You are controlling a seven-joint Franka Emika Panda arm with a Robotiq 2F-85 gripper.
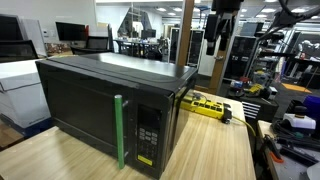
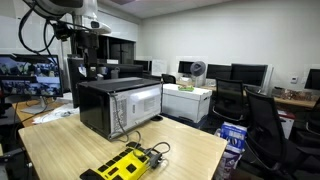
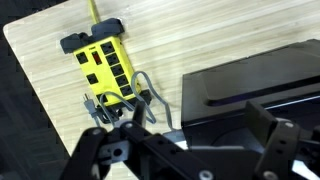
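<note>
A black microwave (image 1: pixel 100 100) stands on the wooden table (image 1: pixel 205 145), its door closed, with a green handle (image 1: pixel 119 130) upright on the front. In exterior view 1 my gripper (image 1: pixel 215 45) hangs open above and to the right of the microwave, clear of it. The wrist view looks down past the open fingers (image 3: pixel 278 135), and nothing shows between them. Part of the microwave (image 3: pixel 250 80) lies below, on the right side of that view.
A yellow power strip (image 3: pixel 105 65) with cables lies on the table beside the microwave. White boxes (image 1: pixel 22 95) stand behind at the left. Bare tabletop (image 2: pixel 180 150) shows beside the microwave, and office chairs (image 2: pixel 265 115) stand beyond the table.
</note>
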